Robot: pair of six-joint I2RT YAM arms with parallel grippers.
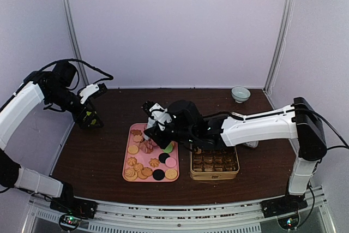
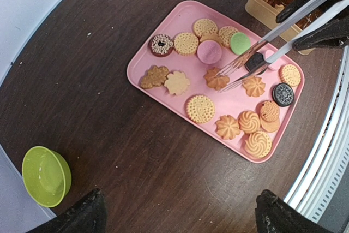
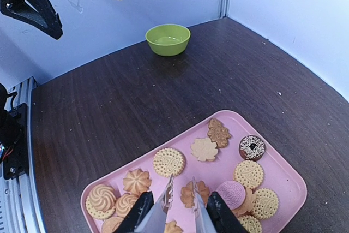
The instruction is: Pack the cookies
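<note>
In the left wrist view, the pink tray (image 2: 163, 97) carries round, swirled, star-shaped and dark cookies. The tips of the slim metal tongs in my right gripper reach down to a brown star cookie (image 2: 216, 79) in the middle of the tray. In the right wrist view, the tongs my right gripper holds are parted at that star cookie (image 3: 188, 193), one tip overlapping it. My left gripper stands wide open and empty, well off to the tray's left. The tan compartment box (image 1: 214, 176) is right of the tray, partly hidden by my right arm.
A green bowl (image 3: 168, 40) stands on the left side of the table, below my left gripper in the top view. At the back right is a pale bowl (image 1: 240, 94). Bare dark table (image 1: 98, 156) lies left of the tray.
</note>
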